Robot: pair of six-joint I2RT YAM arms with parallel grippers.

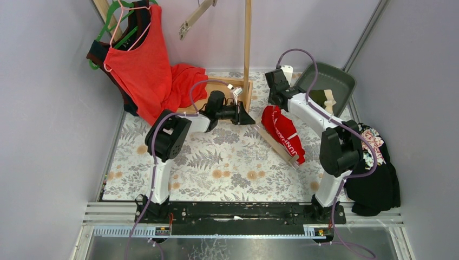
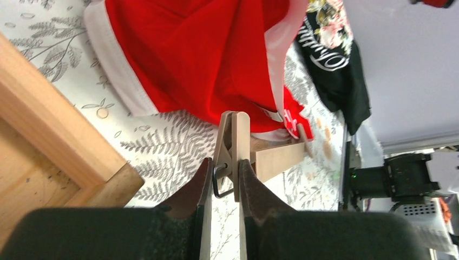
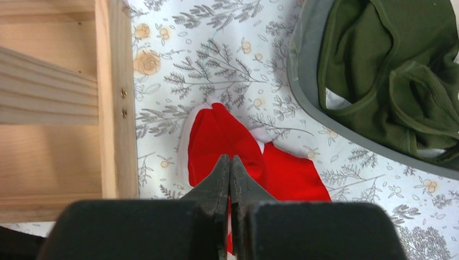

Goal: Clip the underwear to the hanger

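Observation:
Red underwear (image 1: 284, 135) with white trim lies on the floral surface, beside a wooden clip hanger (image 1: 273, 142). In the left wrist view my left gripper is shut on the hanger's wooden clip (image 2: 241, 135), with the red cloth (image 2: 211, 65) just beyond. In the right wrist view my right gripper is shut, nothing visible between its fingers, over the red underwear (image 3: 216, 141).
A wooden stand (image 3: 113, 65) is at the back left, with hung red and dark garments (image 1: 132, 81). A grey bin (image 1: 333, 76) with green clothing is at the back right. Black printed garments (image 1: 373, 179) lie at right.

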